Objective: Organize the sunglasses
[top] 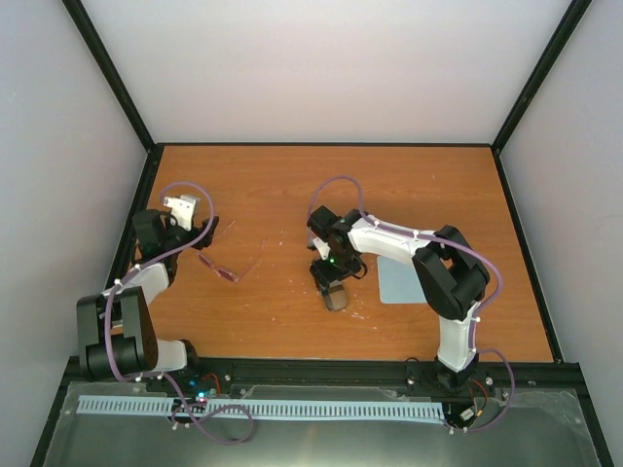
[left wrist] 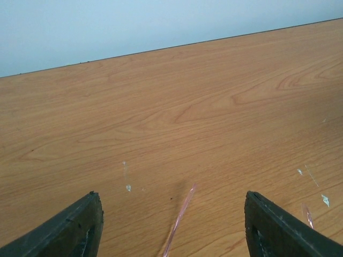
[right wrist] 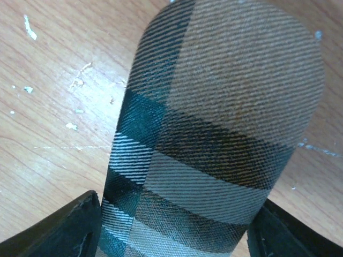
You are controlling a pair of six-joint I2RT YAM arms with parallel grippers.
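Observation:
Pink sunglasses [top: 226, 271] lie unfolded on the left half of the table, beside my left gripper [top: 208, 233]. In the left wrist view a thin pink temple [left wrist: 177, 224] shows between its open fingers, below them on the wood. A plaid soft case [right wrist: 209, 123] in grey and dark teal lies near the table's middle. My right gripper [top: 324, 274] is over the case's upper end, its fingers apart on either side of it; whether they touch it I cannot tell.
A light blue cloth [top: 402, 287] lies right of the case, partly under the right arm. The back of the wooden table [top: 263, 175] is clear. Dark frame rails and walls border the table.

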